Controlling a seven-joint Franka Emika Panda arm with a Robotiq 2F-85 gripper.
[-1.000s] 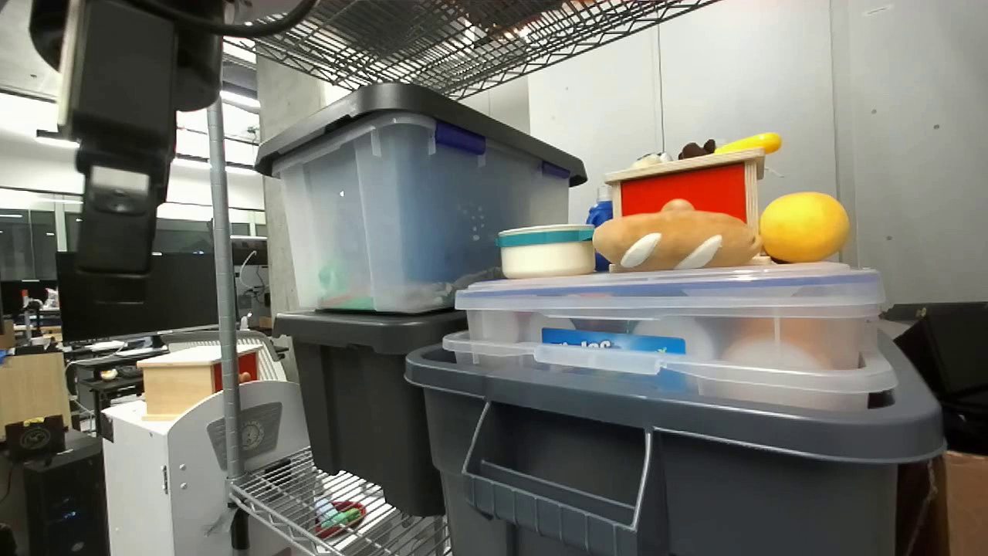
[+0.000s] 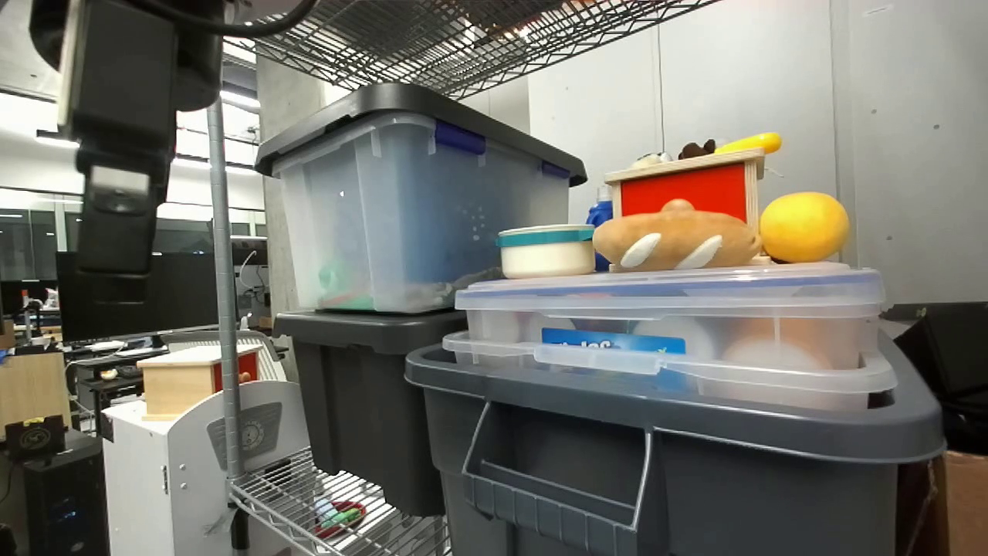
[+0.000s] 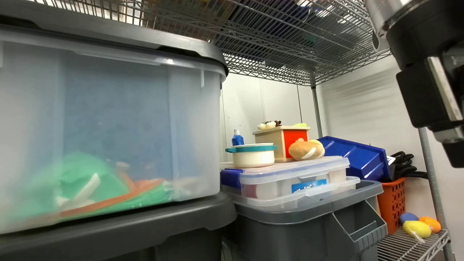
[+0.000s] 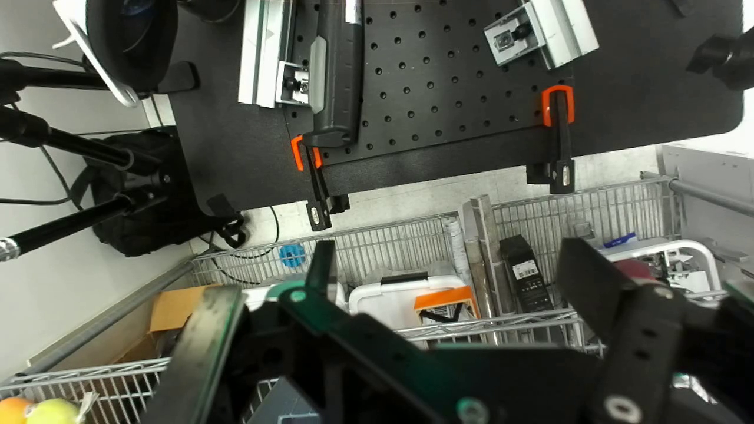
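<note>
In the wrist view my gripper stands open, its two dark fingers wide apart with nothing between them. Exterior view 1 shows the gripper (image 2: 116,245) at upper left, in the air and apart from the bins. Toy bread (image 2: 678,237), a yellow fruit (image 2: 803,227) and a cream pot with a teal rim (image 2: 546,252) rest on a clear lidded box (image 2: 778,343). Behind the bread is a wooden box with a red side (image 2: 685,193), with small items on top.
A dark grey bin (image 2: 769,500) supports the clear box. Beside it stands a large translucent tub (image 2: 333,213) on a black bin (image 2: 370,417). A wire shelf (image 3: 278,39) hangs overhead. The wrist view shows a black perforated board (image 4: 438,85) and wire shelving (image 4: 396,240) below.
</note>
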